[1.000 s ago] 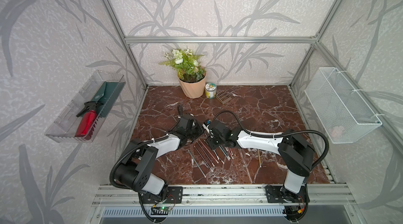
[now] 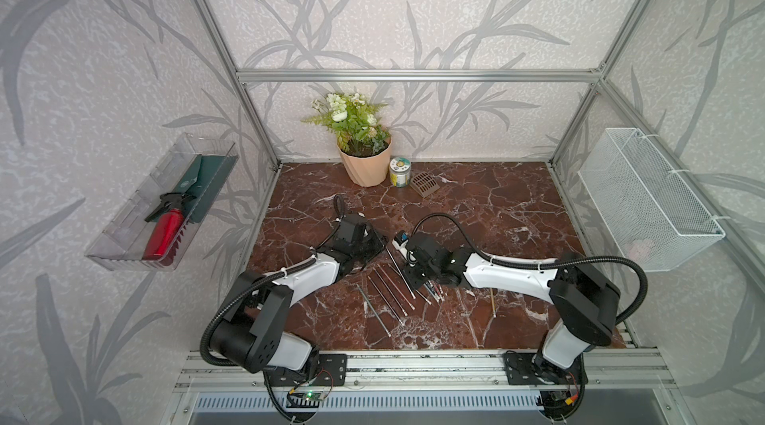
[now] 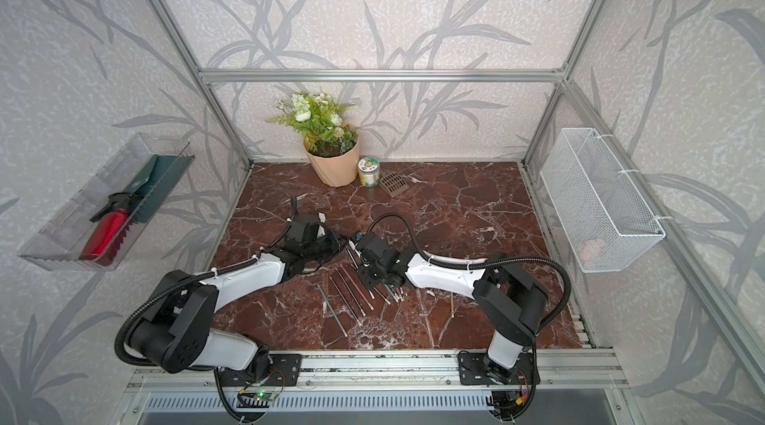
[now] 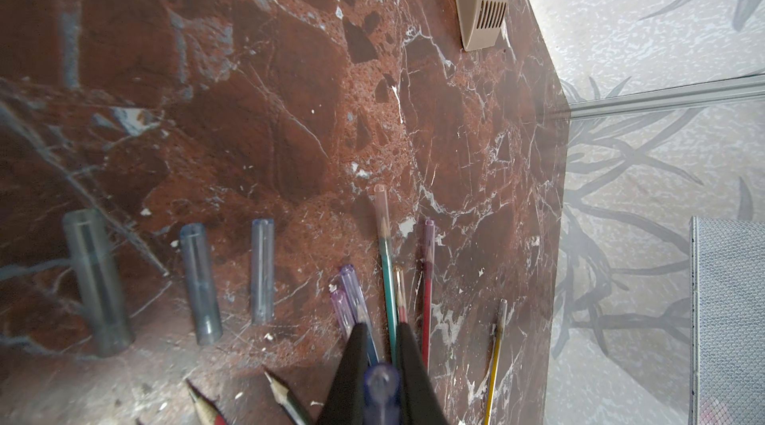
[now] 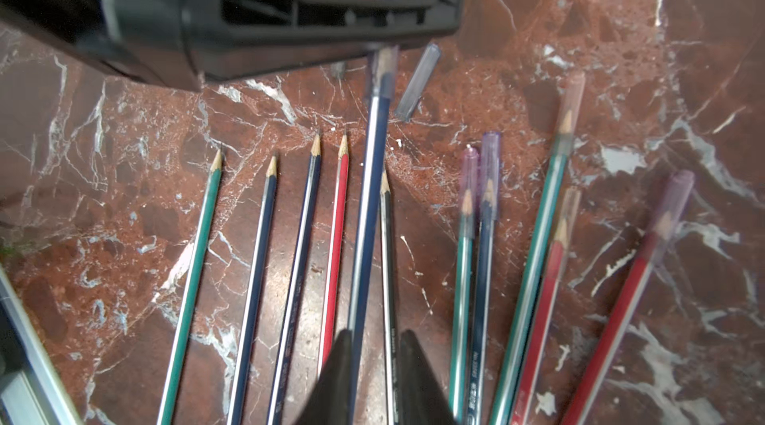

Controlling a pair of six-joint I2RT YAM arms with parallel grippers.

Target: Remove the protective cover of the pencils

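My left gripper is shut on the clear cap of a blue pencil (image 5: 368,170), seen rising to it in the right wrist view. My right gripper is part open around that pencil's lower length, fingertips blurred. Uncapped pencils lie nearby: green (image 5: 191,281), red (image 5: 333,241) and several dark ones (image 5: 297,265). Capped ones lie to the right, among them red (image 5: 609,329) and green (image 5: 530,281); a yellow one (image 4: 491,369) lies apart. Several loose clear caps (image 4: 262,269) lie beyond the pencil tips.
A potted plant (image 2: 365,162), a tin (image 2: 399,175) and a slotted holder (image 2: 424,185) stand at the back. A wire basket (image 2: 637,193) hangs on the right wall, a tray (image 2: 111,249) on the left. The back right of the tabletop (image 2: 502,201) is clear.
My right arm has shifted right and slightly toward the front. The left gripper has risen slightly toward the back, staying near the same place.
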